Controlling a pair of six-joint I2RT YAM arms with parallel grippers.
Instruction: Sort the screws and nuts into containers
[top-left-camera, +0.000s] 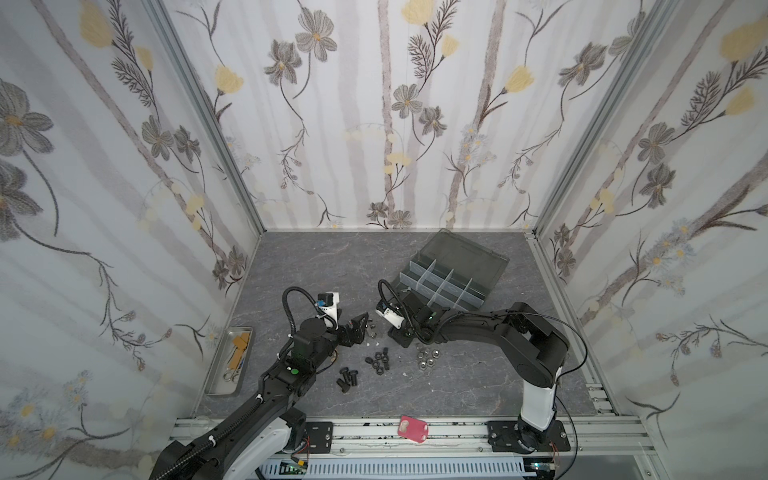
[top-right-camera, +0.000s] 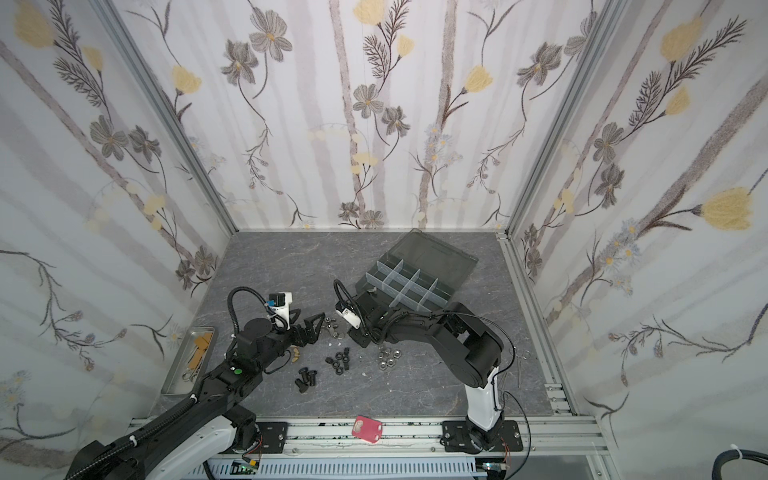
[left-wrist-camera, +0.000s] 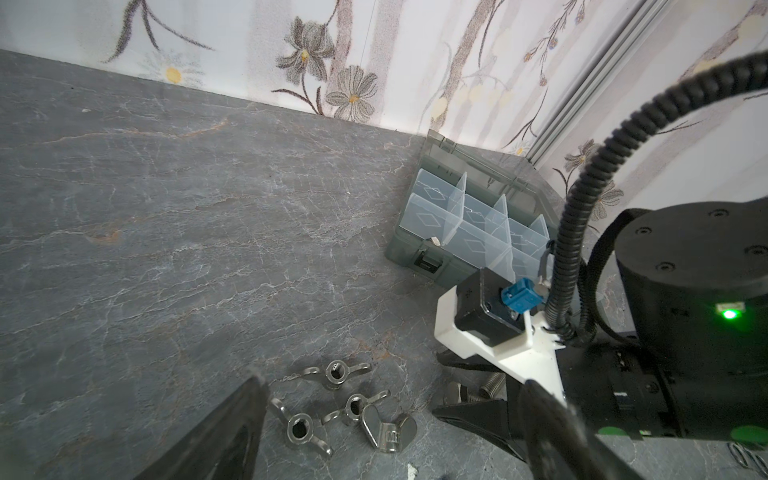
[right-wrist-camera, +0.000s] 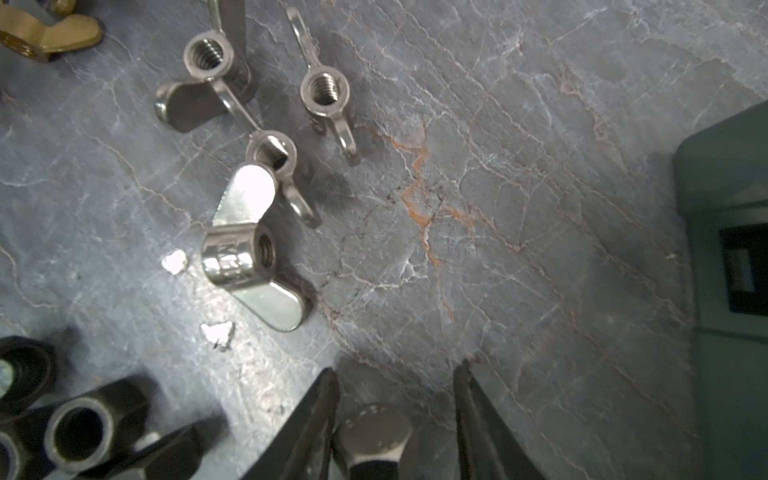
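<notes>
In the left wrist view, several silver wing nuts (left-wrist-camera: 300, 429) lie between the spread fingers of my left gripper, which is open and holds nothing. My right gripper is part open just to the right of them. Between its fingers is a silver bolt (right-wrist-camera: 372, 436), its head close to the left finger; a gap shows on the other side. The bolt's thread shows in the left wrist view; whether it touches the table I cannot tell. Behind the right gripper, the divided container (top-left-camera: 440, 280) has its lid laid back.
Black nuts (top-left-camera: 378, 362), black screws (top-left-camera: 346, 378) and silver nuts (top-left-camera: 428, 357) lie in separate groups toward the front. Brass wing nuts (right-wrist-camera: 72, 33) are near the left gripper. A metal tray (top-left-camera: 229, 361) stands far left. The back left table is clear.
</notes>
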